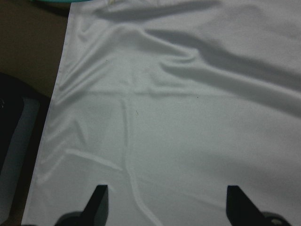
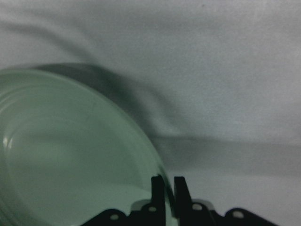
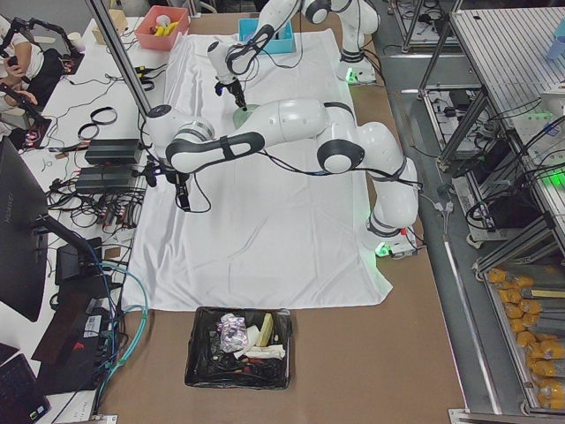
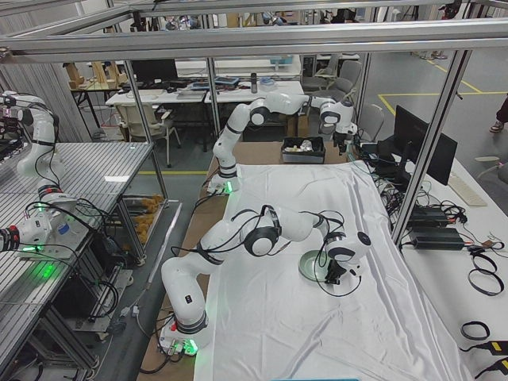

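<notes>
A light green round plate [image 2: 70,150] lies on the white cloth [image 3: 265,247], partly hidden behind an arm in the camera left view. My right gripper is at the plate's rim, its fingers close together on either side of the rim, apparently shut on it; in the camera right view it reaches down to the plate [image 4: 309,268]. My left gripper hangs over bare cloth with fingers wide open and nothing between them.
A black bin [image 3: 238,371] with wrappers and scraps stands on the brown board [image 3: 371,362]. A blue bin [image 3: 282,42] and a red box [image 3: 161,22] with yellow items are at the far end. Most of the cloth is clear. Cables and equipment crowd the side table.
</notes>
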